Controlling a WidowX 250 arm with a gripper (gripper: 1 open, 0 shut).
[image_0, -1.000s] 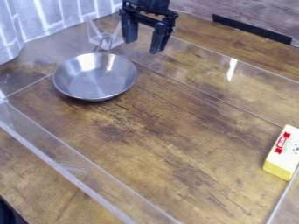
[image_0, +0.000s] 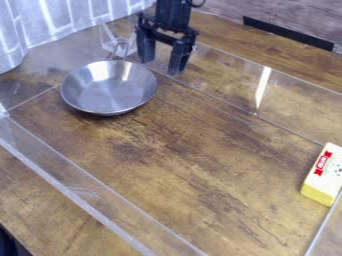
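The dark gripper (image_0: 163, 50) hangs at the top centre of the camera view, open, just behind and right of a steel pan (image_0: 107, 88). Nothing shows between its fingers. The pan lies on the wooden table (image_0: 187, 170) at the left, its handle pointing up toward the back, near the gripper. At the right edge lies a yellow box (image_0: 321, 175) with a red and white label.
Clear plastic walls border the work area along the back, the left front and the right. A white curtain (image_0: 54, 25) hangs at the back left. The middle and front of the table are bare.
The gripper has shifted slightly left and lower since about a second ago. The pan and the yellow box have not visibly moved.
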